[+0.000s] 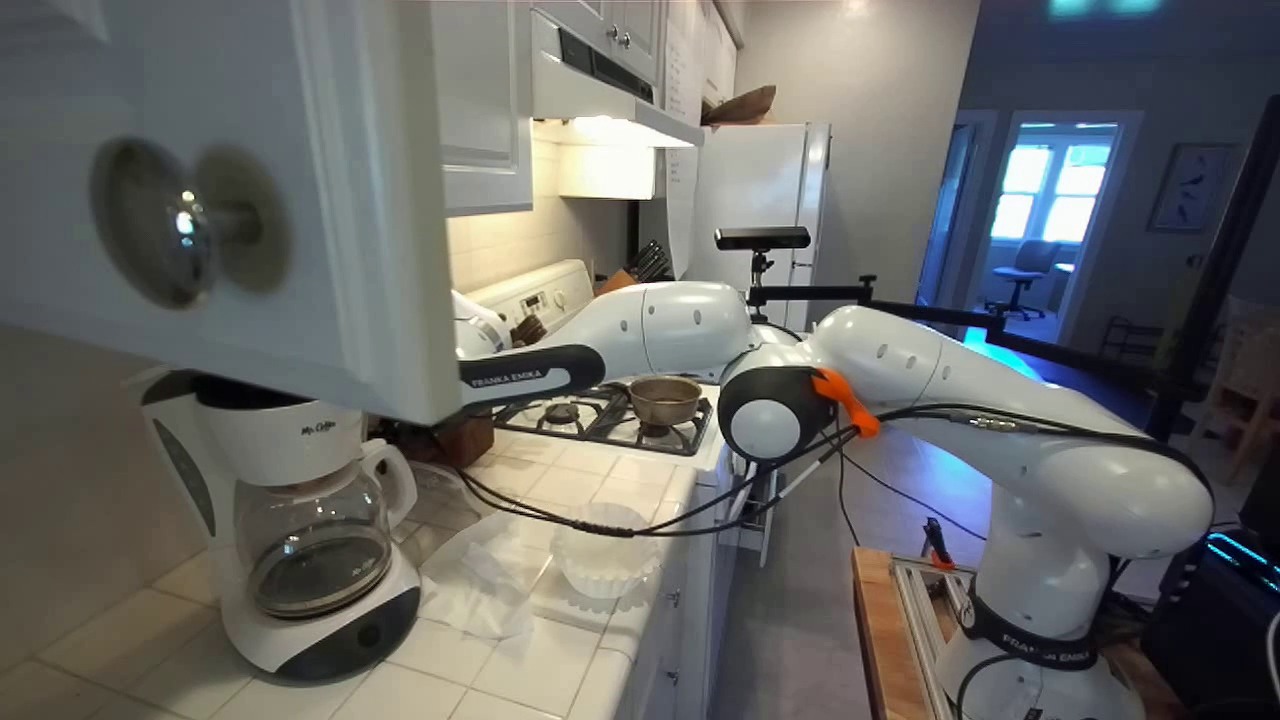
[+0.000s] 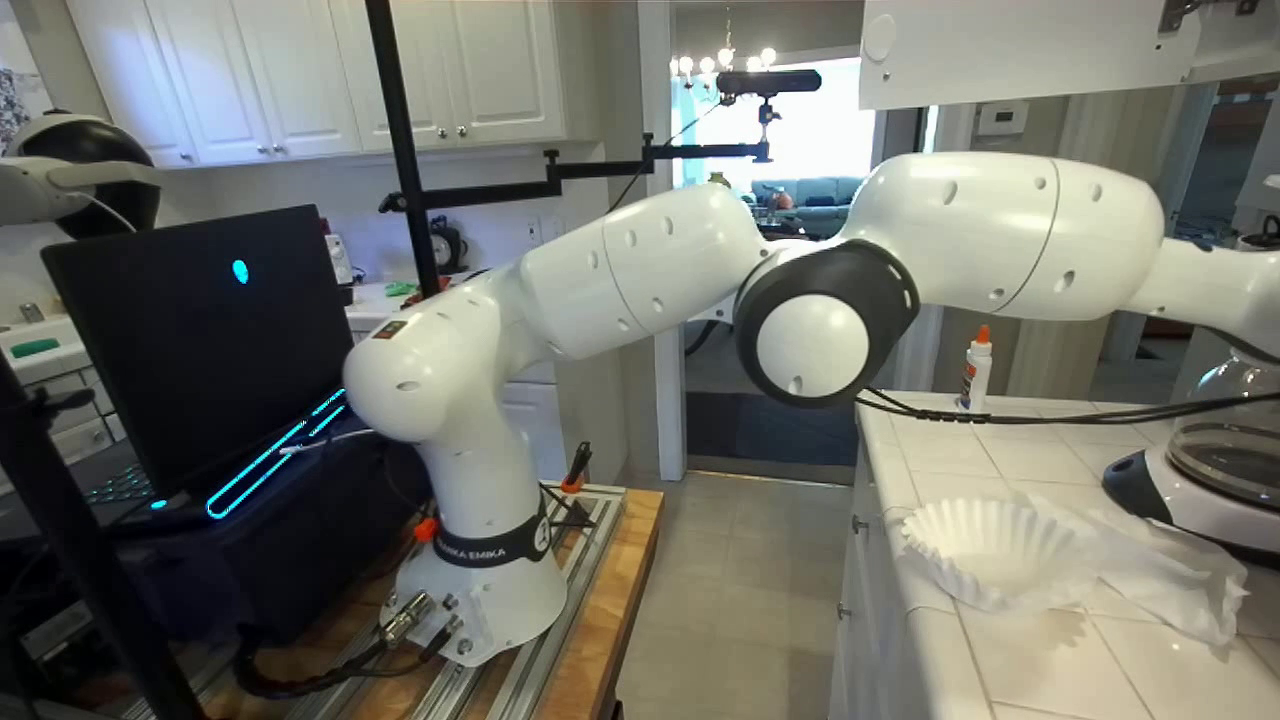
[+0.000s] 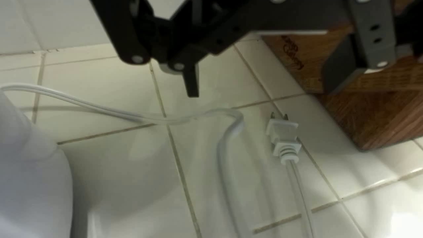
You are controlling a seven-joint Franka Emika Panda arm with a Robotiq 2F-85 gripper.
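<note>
In the wrist view my gripper stands open over the tiled counter, its fingers well apart and nothing between them. A white two-prong plug (image 3: 283,137) lies on the tiles below the gap, nearer the right finger (image 3: 341,65), with its prongs pointing up the picture. A white cord (image 3: 95,106) runs from a white rounded body (image 3: 31,170) at the left and bends beneath the gripper. The fingers look apart from plug and cord. In both exterior views the gripper itself is out of sight; the white coffee maker (image 1: 282,438) stands nearby.
A wooden block (image 3: 380,111) sits close by the right finger. Filter papers (image 1: 606,552) and a crumpled wrap (image 1: 480,582) lie on the counter. An open cabinet door (image 1: 324,240) hangs over the coffee maker. The stove holds a pan (image 1: 666,400).
</note>
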